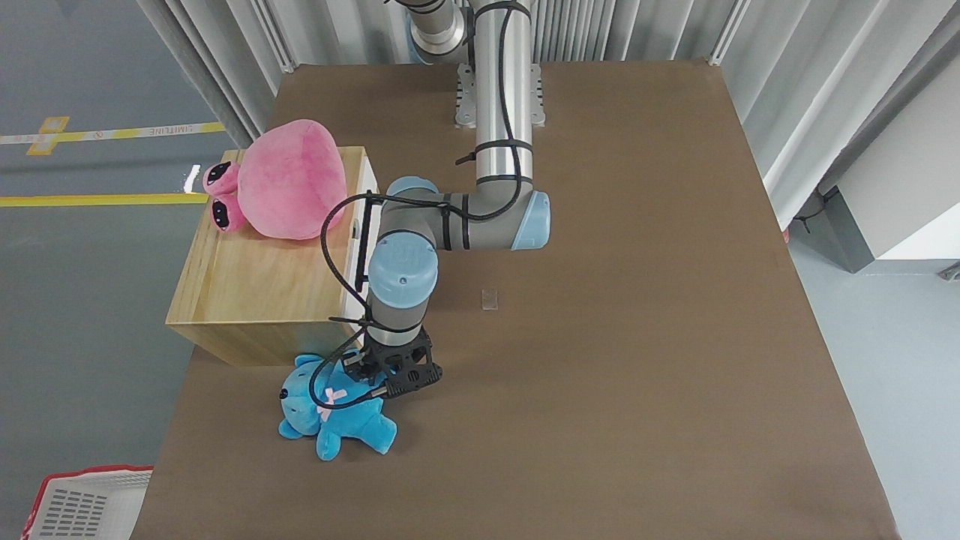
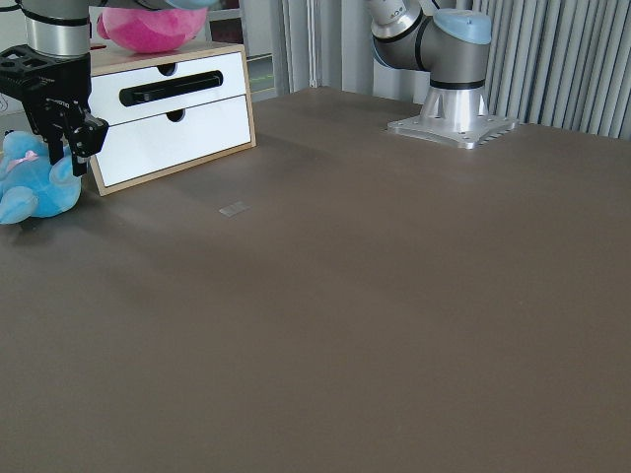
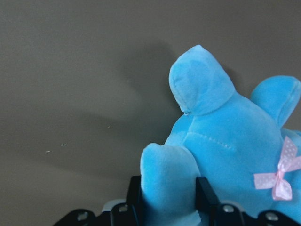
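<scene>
A blue plush bear [image 1: 355, 423] with a pink bow lies on the brown table beside the wooden drawer unit, seen also in the left view [image 2: 35, 192]. My gripper [image 1: 378, 378] is down over it. In the wrist view, the fingers [image 3: 204, 193] stand on either side of one blue limb [image 3: 167, 174], which fills the space between them; the gripper is still open around it. The limb's far end rises past the fingertips.
A drawer unit [image 1: 261, 288] with white fronts carries a pink plush [image 1: 288, 180]. A red-rimmed white basket [image 1: 85, 504] sits beyond the table's near left corner. The table's middle and right [image 1: 648, 342] are clear.
</scene>
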